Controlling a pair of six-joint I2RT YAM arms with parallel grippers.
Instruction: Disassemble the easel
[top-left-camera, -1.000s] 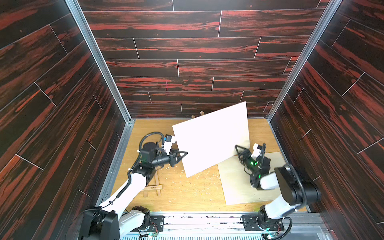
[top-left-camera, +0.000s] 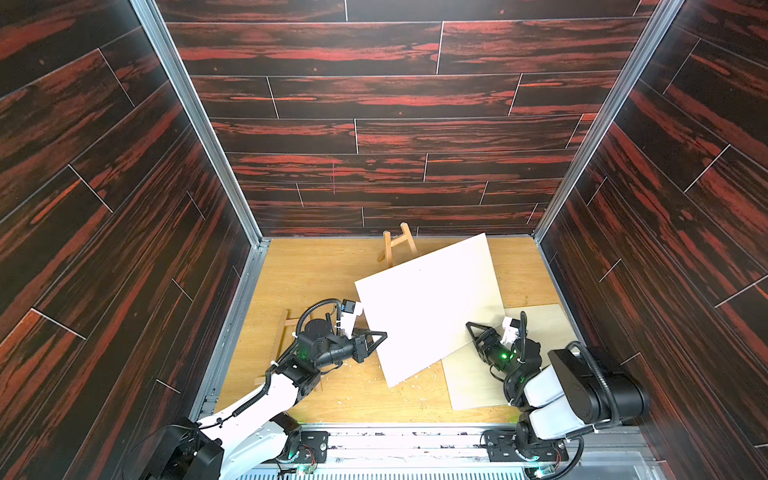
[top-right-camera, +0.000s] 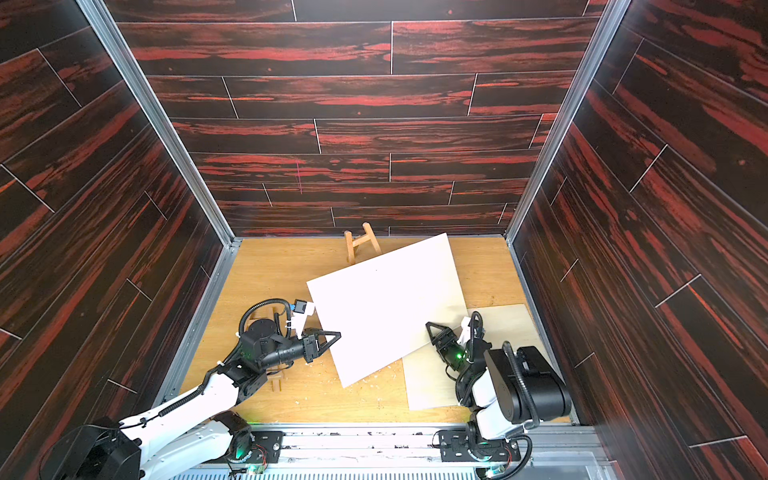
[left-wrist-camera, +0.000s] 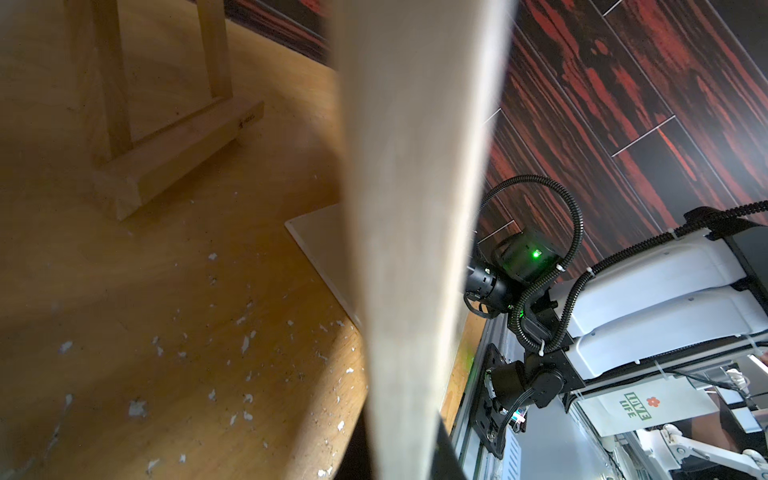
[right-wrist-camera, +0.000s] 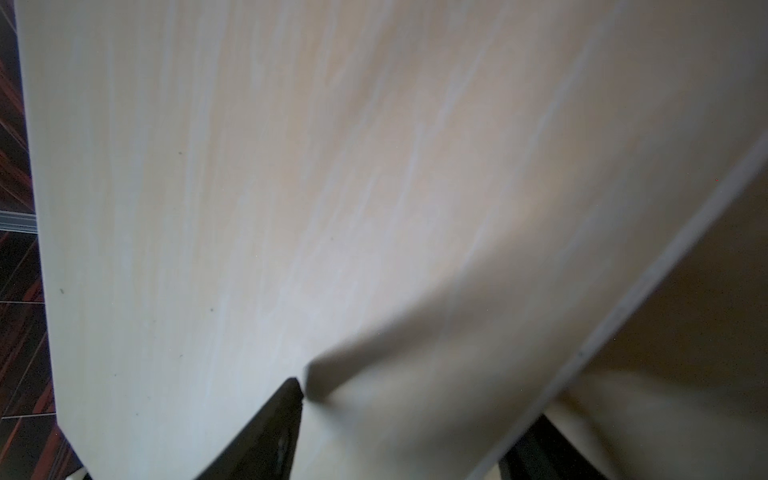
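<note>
A large pale board (top-left-camera: 432, 300) hangs tilted over the table between my two arms. My left gripper (top-left-camera: 379, 338) is shut on its left edge; in the left wrist view the board (left-wrist-camera: 416, 240) stands edge-on and hides most of the fingers. On the lower right edge of the board, my right gripper (top-left-camera: 471, 329) is shut, with one dark finger (right-wrist-camera: 268, 436) in front of the face in the right wrist view. A wooden easel frame (left-wrist-camera: 176, 148) lies on the table by the left arm. Behind the board, the top of another easel (top-left-camera: 397, 240) shows.
A second pale board (top-left-camera: 488, 388) lies flat at the front right, partly under the held one. Small white flakes are scattered over the wooden table (top-left-camera: 352, 400) at front middle. Dark plank walls (top-left-camera: 384, 136) enclose the space on the sides and back.
The held board and both grippers have come down and toward the table's front. More of the easel top behind the board is exposed, while the left arm covers more of the frame at left.
</note>
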